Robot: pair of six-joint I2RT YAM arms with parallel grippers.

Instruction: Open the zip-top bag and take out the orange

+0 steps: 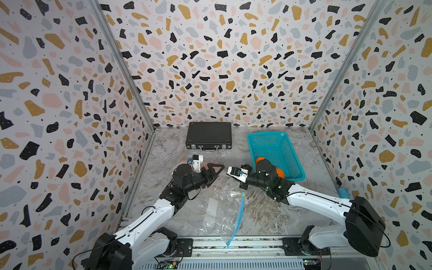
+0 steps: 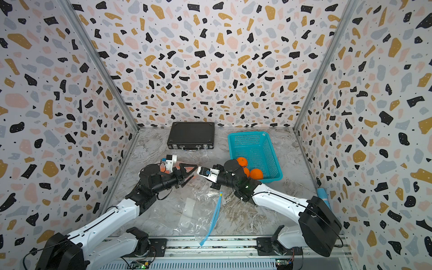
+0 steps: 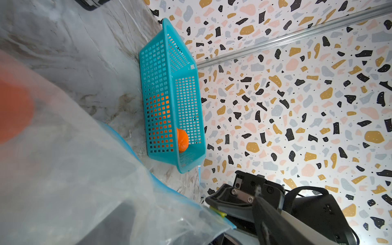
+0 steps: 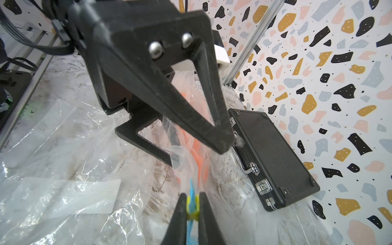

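The translucent bag [image 4: 185,161] runs away from my right gripper, which is shut on the yellow and blue end of its zip [image 4: 192,192]. Through the film, the orange [image 3: 10,106] shows blurred at the left edge of the left wrist view. My left gripper [image 1: 217,175] stands open around the bag's narrow part near that zip end. In the right wrist view its upper finger [image 4: 216,132] is in front of the film and the lower finger [image 4: 161,155] on the other side. Whether either finger touches the bag, I cannot tell.
Beyond my right gripper stands a turquoise basket [image 1: 294,157] with oranges. A black case [image 1: 209,135] rests at the back. Clear film with a white label [image 1: 210,211] and a blue strip [image 1: 237,220] lies flat at the front. Free table is behind my left arm.
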